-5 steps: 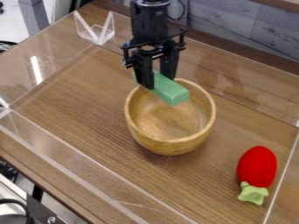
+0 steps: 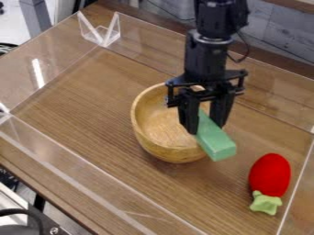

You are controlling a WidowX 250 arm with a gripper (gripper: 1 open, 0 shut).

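My black gripper (image 2: 200,114) is shut on a green block (image 2: 214,140), held over the right side of a wooden bowl (image 2: 153,124) and tilted downward. The bowl's right part is hidden behind the gripper and block.
A red object with a pale green end (image 2: 270,179) lies at the front right. A clear plastic item (image 2: 101,29) stands at the back left. The left of the wooden table (image 2: 73,128) is otherwise clear. A wall runs along the back right.
My gripper has moved right and toward the camera with the green block, from over the middle of the bowl to over its right side.
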